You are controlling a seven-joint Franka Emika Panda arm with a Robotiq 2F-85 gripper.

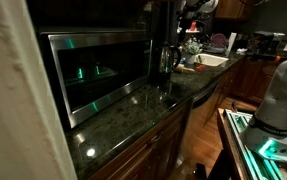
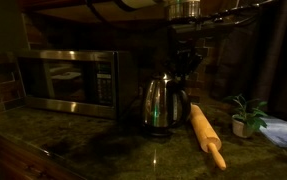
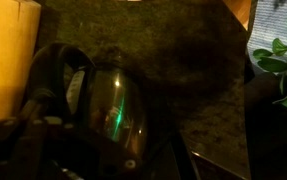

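A shiny metal kettle (image 2: pixel 161 104) with a black handle stands upright on the dark counter, to the right of the microwave. My gripper (image 2: pixel 182 70) is a dark shape at the kettle's top, near the handle side. From the wrist view, the kettle's body (image 3: pixel 121 112) and curved black handle (image 3: pixel 51 75) lie close to the gripper, which fills the dark lower edge. The fingers look shut, with nothing visible between the fingers. Poor light hides whether they touch the kettle.
Right of the kettle lies a wooden rolling pin (image 2: pixel 205 136), close to its handle. A potted plant (image 2: pixel 245 118) and a pale cloth (image 2: pixel 281 132) are farther right. The microwave (image 2: pixel 71 82) stands at left. Bare counter (image 2: pixel 113 148) lies in front.
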